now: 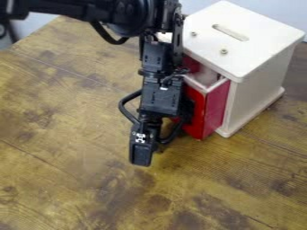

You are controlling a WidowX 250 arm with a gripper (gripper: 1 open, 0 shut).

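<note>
A white wooden box [258,67] with a slot in its top stands at the upper right, with a red front panel [210,103] at its lower left side, pulled a little out from the body. My black gripper [144,144] hangs down just left of that red panel, low over the table. Whether its fingers are open or shut is hard to make out, as the dark housing and cables cover them.
The wooden table [60,153] is clear to the left and in front. The arm reaches in from the top left.
</note>
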